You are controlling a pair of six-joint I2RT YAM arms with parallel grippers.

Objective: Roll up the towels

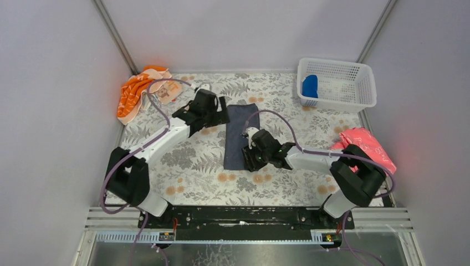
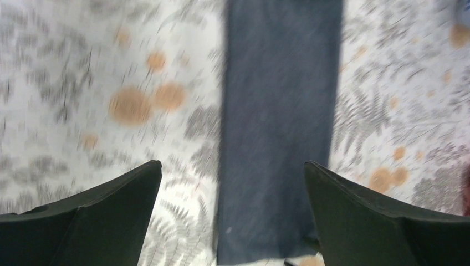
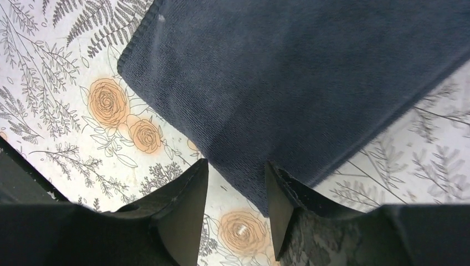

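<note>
A dark grey towel (image 1: pixel 235 138) lies flat, lengthwise front to back, in the middle of the patterned table. My left gripper (image 1: pixel 223 113) is raised at the towel's upper left, open and empty; in the left wrist view its wide-apart fingers frame the towel (image 2: pixel 277 94). My right gripper (image 1: pixel 249 160) is low at the towel's near right part; in the right wrist view its fingertips (image 3: pixel 275 172) are parted over the near edge of the towel (image 3: pixel 299 83), with no cloth visibly gripped.
An orange-and-white towel (image 1: pixel 134 94) lies at the back left, a pink cloth (image 1: pixel 368 147) at the right. A white basket (image 1: pixel 343 86) holding a blue cloth (image 1: pixel 309 86) stands at the back right. The table's front left is clear.
</note>
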